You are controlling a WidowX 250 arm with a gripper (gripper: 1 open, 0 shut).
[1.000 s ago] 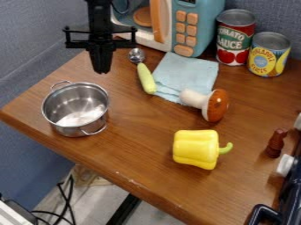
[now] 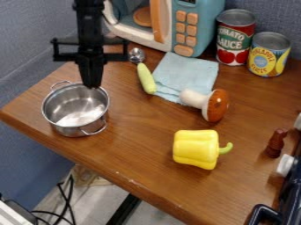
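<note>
My black gripper (image 2: 91, 75) hangs just above the back rim of a steel pot (image 2: 76, 123) with two handles and something white inside; whether its fingers are open or shut is hard to tell. A yellow bell pepper (image 2: 195, 148) lies front right. An orange-capped mushroom (image 2: 214, 105), a green-handled spoon (image 2: 146, 79) and a light blue cloth (image 2: 185, 72) lie at the back centre.
A toy microwave (image 2: 186, 26), a tomato can (image 2: 234, 39) and a yellow can (image 2: 268, 57) stand at the back. A pepper mill (image 2: 275, 143) and dark objects line the right edge. The table's middle is clear.
My gripper has moved down and toward the pot, to the front left of where it was. The objects on the table look unmoved.
</note>
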